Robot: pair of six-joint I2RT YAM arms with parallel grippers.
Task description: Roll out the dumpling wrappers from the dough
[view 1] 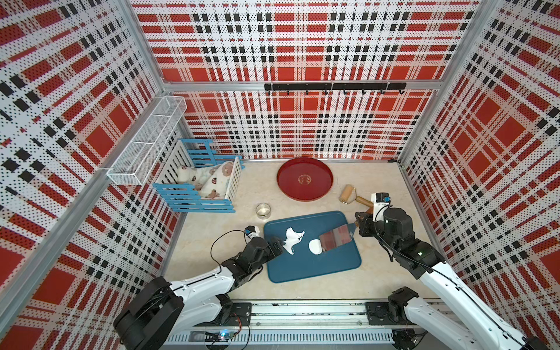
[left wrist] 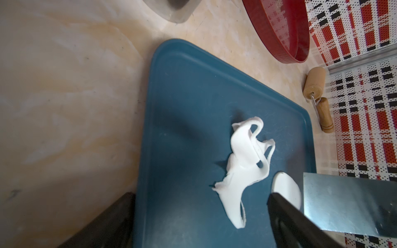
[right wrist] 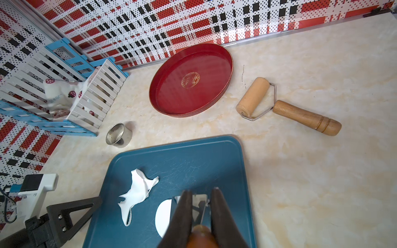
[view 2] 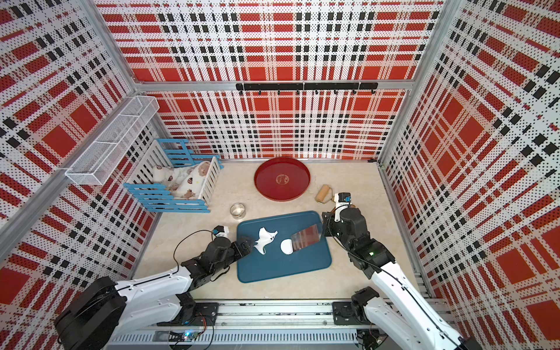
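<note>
On the blue tray [view 1: 297, 268] lie a crumpled white dough scrap [view 1: 292, 239] and a round flat wrapper [view 1: 315, 246]. My right gripper is shut on the wooden handle [right wrist: 201, 239] of a wide metal scraper [view 1: 335, 238], whose blade is low beside the wrapper, partly over its right edge. My left gripper stands open at the tray's left side, left of the scrap, nothing between its fingers.
A rolling pin [right wrist: 306, 115] lies behind the tray's right corner. A red round tray [right wrist: 173, 78], a small steel cup [right wrist: 118, 134] and a blue-and-white crib [view 1: 192, 198] stand behind. Table right of the tray is clear.
</note>
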